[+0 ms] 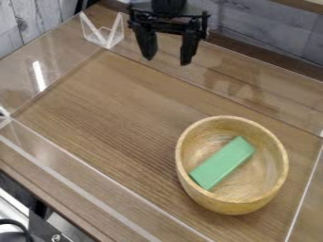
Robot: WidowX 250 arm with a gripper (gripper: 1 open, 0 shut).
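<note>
My gripper [168, 47] is at the top centre of the camera view, black, its two fingers pointing down and apart with nothing visible between them. It hangs over the back part of the wooden tray floor. At the lower right sits a round cream bowl [195, 142] with a green block [222, 162] lying inside it, well away from my gripper.
A light wooden surface [101, 113] with raised borders fills most of the view, clear on the left and middle. A clear plastic piece [102, 30] stands at the back left. Dark cable-like items are at the bottom left corner.
</note>
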